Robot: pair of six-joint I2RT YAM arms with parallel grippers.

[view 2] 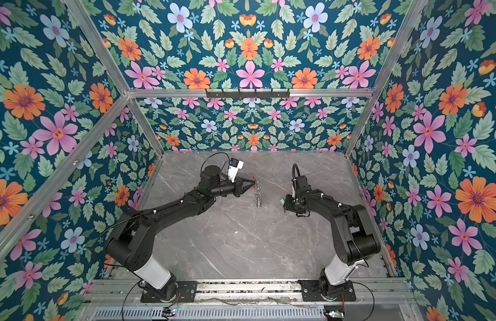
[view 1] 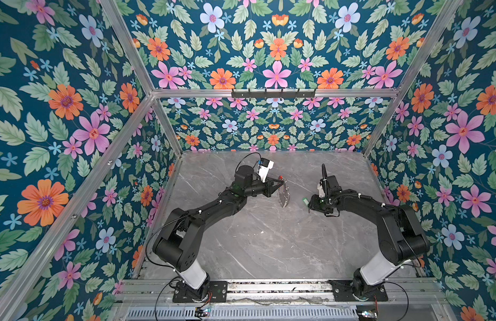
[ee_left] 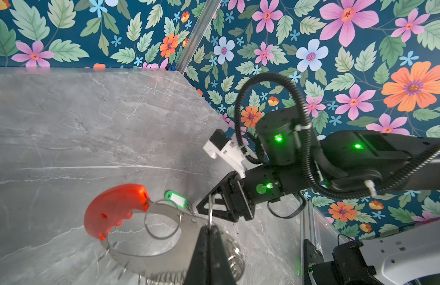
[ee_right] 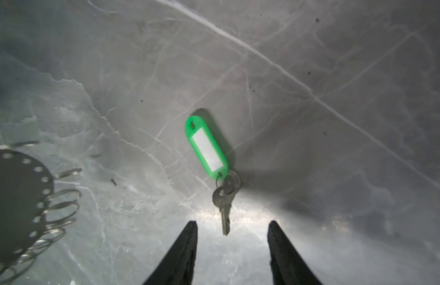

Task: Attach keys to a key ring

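The key ring, a curved metal plate (ee_left: 172,251) with an orange-red handle (ee_left: 116,205) and several small wire loops along its edge, hangs at the tip of my left gripper. That gripper is shut on a thin metal part of it. In the top right view the ring (view 2: 258,198) dangles clear of the gripper's body. On the tabletop, a green tag (ee_right: 206,147) with a white label lies joined by a small ring to keys (ee_right: 223,199). My right gripper points down over them, fingers apart, with nothing gripped.
The grey marble table (view 1: 248,240) is otherwise clear around both arms. In the right wrist view, the plate's looped edge (ee_right: 25,204) reaches in from the left. Patterned walls enclose the table's back and sides.
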